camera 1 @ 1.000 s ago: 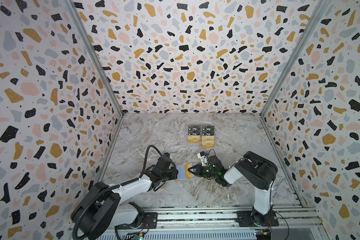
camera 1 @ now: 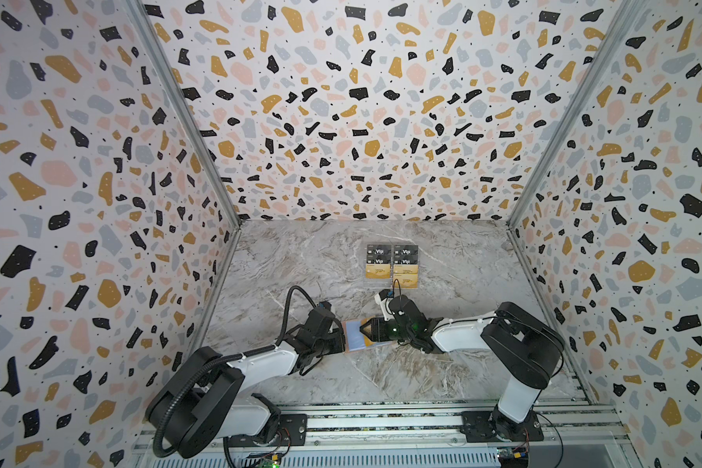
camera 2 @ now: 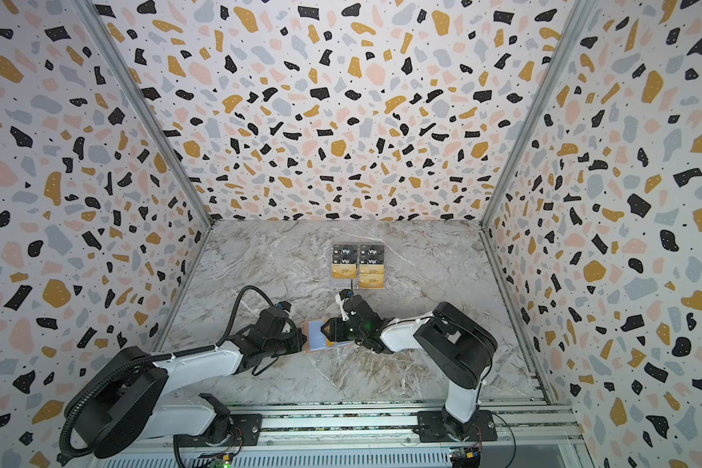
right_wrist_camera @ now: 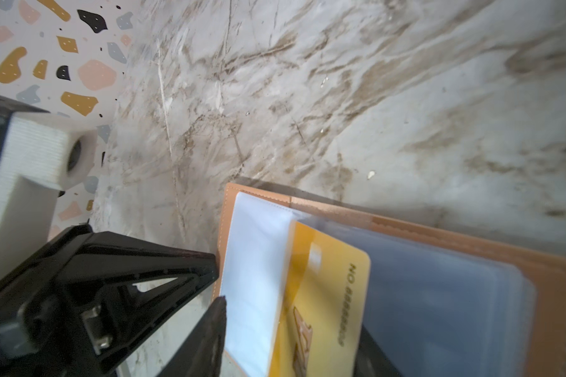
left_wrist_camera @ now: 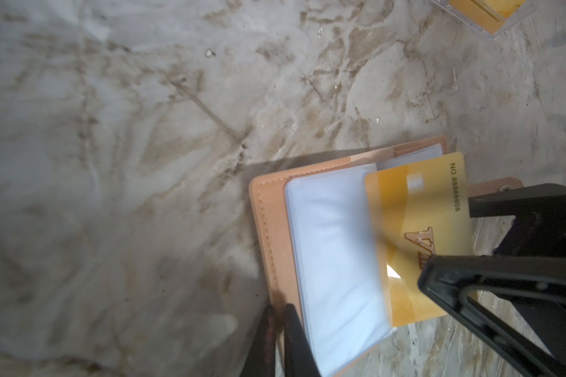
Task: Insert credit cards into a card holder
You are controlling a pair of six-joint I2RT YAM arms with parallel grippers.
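A tan card holder (left_wrist_camera: 269, 226) with clear sleeves (left_wrist_camera: 333, 251) lies open at the front middle of the marble table, a gold card (left_wrist_camera: 421, 232) partly tucked into one of its sleeves, the free part sticking up between my right gripper's fingers. My left gripper is at the holder's left edge, its fingertips close together on the border; whether they grip it is unclear. My right gripper (camera 2: 334, 327) is over the gold card from the right; in its wrist view the black fingers stand apart, part of them hidden behind or beside the card.
Two clear trays of black and gold cards (camera 1: 378, 269) (camera 1: 405, 273) stand at the back middle. The table is otherwise clear on both sides; patterned walls enclose it.
My right arm has shifted and turned, its wrist moving slightly left and up over the holder. The left arm has hardly moved.
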